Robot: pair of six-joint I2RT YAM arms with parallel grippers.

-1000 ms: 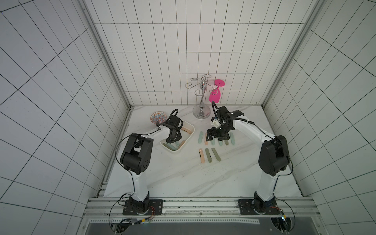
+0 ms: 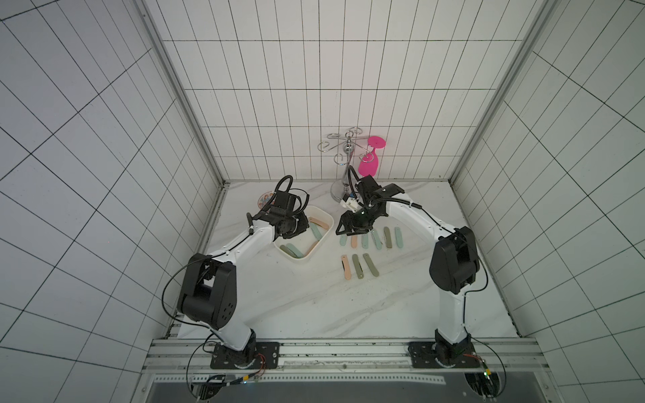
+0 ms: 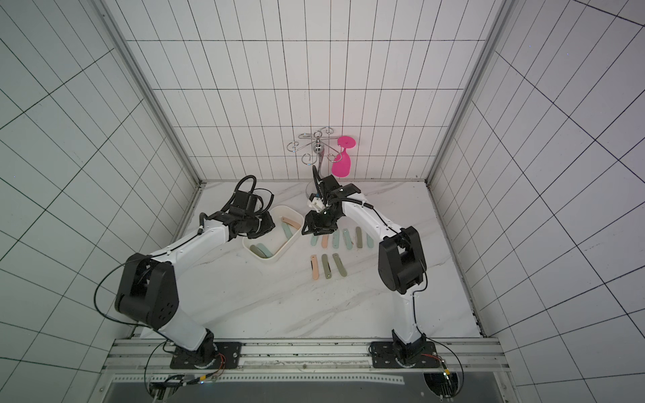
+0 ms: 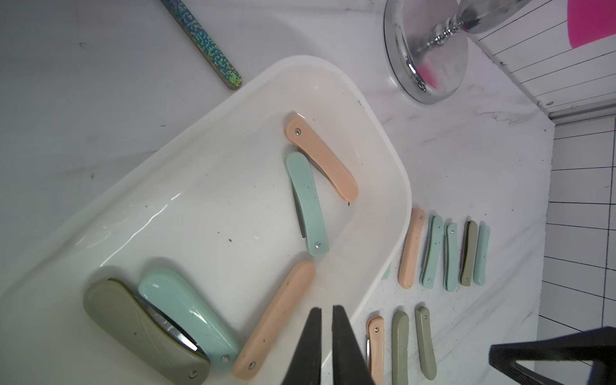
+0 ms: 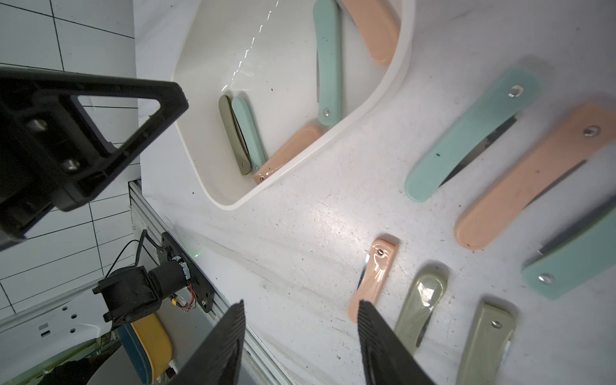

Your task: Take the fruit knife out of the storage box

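The white storage box [image 4: 83,237] holds several folded fruit knives: green [image 4: 144,327], mint [image 4: 306,199] and peach [image 4: 320,157]. Above the box is my left gripper, its fingertips close together in the left wrist view, nothing visible between them. My right gripper is over the table just right of the box, its fingertips apart with nothing visible between them.
Several more knives [image 5: 503,183] lie in rows right of the box. A chrome stand [image 4: 401,57] with a pink item stands behind, and a patterned object [image 4: 205,45] lies beyond the box. The front table is clear.
Both arms have moved: my left gripper up and slightly back leftward from inside the box's outline, my right gripper leftward toward the box. A mint knife in the box has moved to the right and back, beside a peach one.
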